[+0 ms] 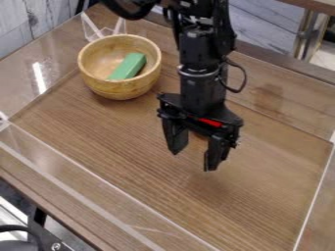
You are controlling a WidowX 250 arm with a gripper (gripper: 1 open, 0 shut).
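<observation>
My black gripper (197, 139) is low over the middle of the wooden table (131, 186), open, its two fingers pointing down. Behind and between the fingers a small red object (210, 123) shows, partly hidden by the gripper; its shape is unclear, and I cannot tell whether the fingers touch it. At the upper left a wooden bowl (105, 83) holds a green block (127, 66).
A pale wall (53, 44) borders the table at the upper left. The front and right of the table are clear. A black cable or part (16, 231) shows at the lower left corner.
</observation>
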